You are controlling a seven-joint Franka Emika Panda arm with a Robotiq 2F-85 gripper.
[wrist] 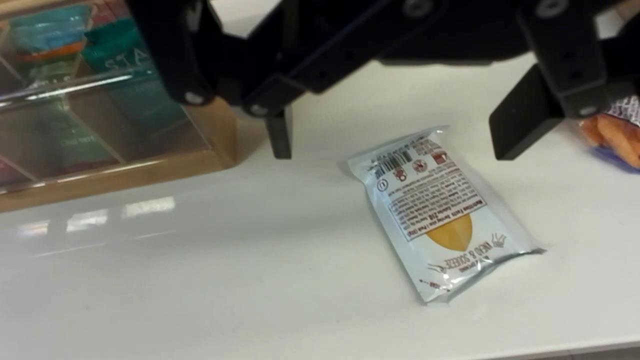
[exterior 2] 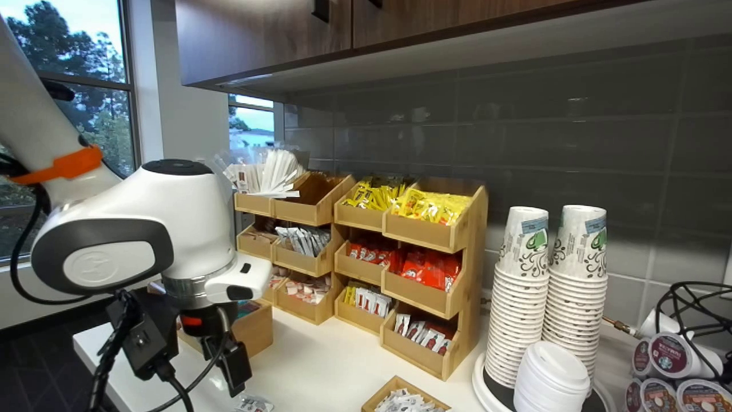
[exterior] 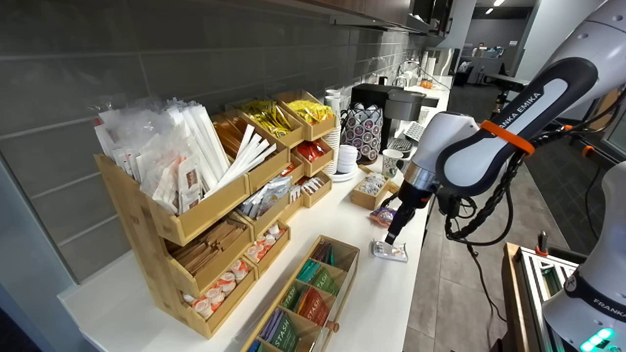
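A small silvery-white packet (wrist: 441, 213) with printed text and a yellow patch lies flat on the white counter. My gripper is open above it, one finger to either side of the packet's far end in the wrist view, with nothing between the fingers. In exterior view 1 the gripper (exterior: 391, 234) points down just over the packet (exterior: 390, 251); whether a fingertip touches it cannot be told. From exterior view 2 only part of the packet (exterior 2: 254, 404) shows, at the bottom edge.
A wooden tea box (exterior: 350, 275) stands beside the packet, towards the wall. A purple-and-orange snack bag (exterior: 384, 216) and a wooden bin of small packets (exterior: 370, 185) lie beyond. Tiered wooden racks (exterior 2: 473, 295) line the wall. The counter's front edge is close to the packet.
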